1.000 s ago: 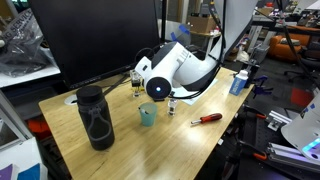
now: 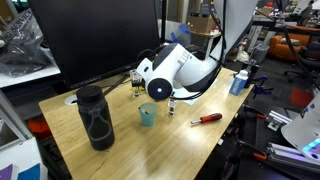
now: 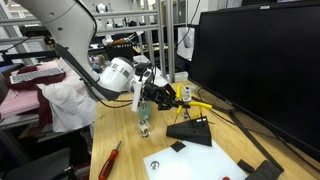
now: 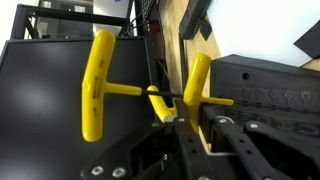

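Observation:
In the wrist view a yellow T-handled hex key [image 4: 97, 86] points out to the left, its thin dark shaft running towards my gripper, which is shut on another yellow handle. Another yellow handle [image 4: 197, 78] stands close beside the fingers, with further yellow just behind. A black stand [image 4: 270, 88] with a row of holes lies right of the fingers. From exterior view 2, the gripper [image 3: 170, 98] is above the black stand [image 3: 188, 131], and a yellow handle [image 3: 200, 104] juts out to the right. The arm hides most of this in exterior view 1.
On the table are a tall black water bottle [image 2: 96, 118], a teal mug [image 2: 148, 114], a small white bottle [image 2: 171, 106] and a red-handled screwdriver [image 2: 207, 119]. A large monitor [image 3: 262, 70] stands behind the stand. White paper [image 3: 195, 160] covers part of the table; its front left is clear.

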